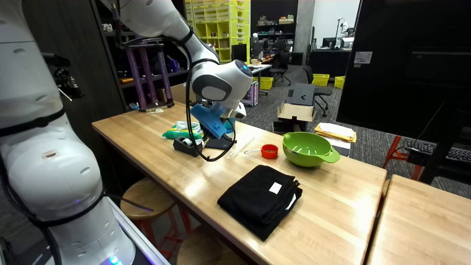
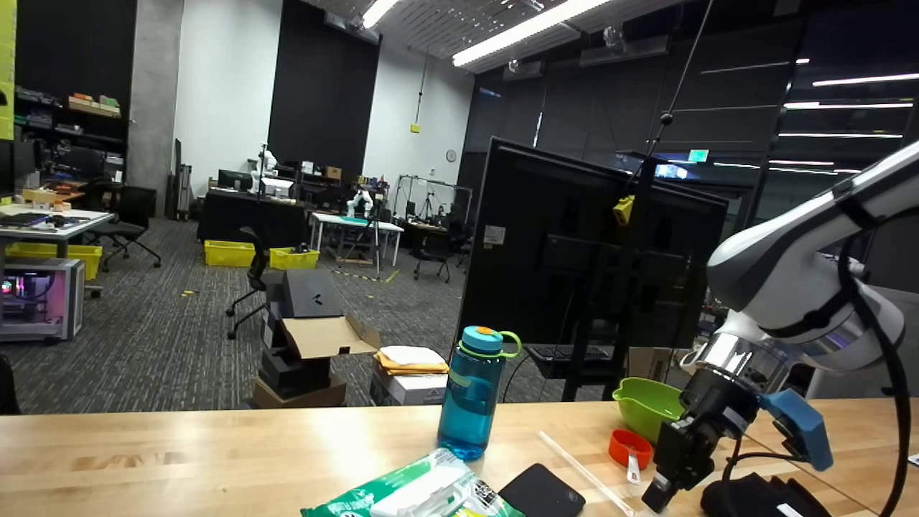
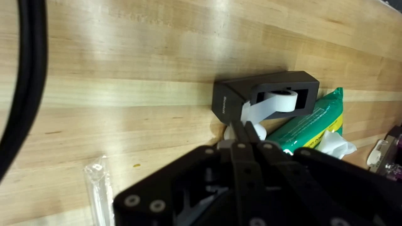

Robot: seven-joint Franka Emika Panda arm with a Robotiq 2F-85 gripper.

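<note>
A black tape dispenser (image 3: 235,90) with a roll of clear-white tape (image 3: 287,101) lies on the wooden table. In the wrist view, a tape strip (image 3: 260,110) runs from the roll over the dispenser's front end. My gripper is shut, its fingertips overlapping the loose end of the strip in this view. Nothing clearly shows between them, and whether they touch the tape cannot be told. A white rounded thing (image 3: 260,131) sits partly hidden behind the fingers. From the side, my gripper (image 2: 659,492) points down towards the table; the dispenser (image 1: 187,146) shows beside the arm's hanging cable.
A green wipes pack (image 3: 301,126) lies beside the dispenser. Around the table stand a blue bottle (image 2: 472,392), a red measuring cup (image 1: 269,151), a green colander (image 1: 307,150) and folded black cloth (image 1: 260,198). A clear plastic sleeve (image 3: 98,188) lies near; bare wood surrounds it.
</note>
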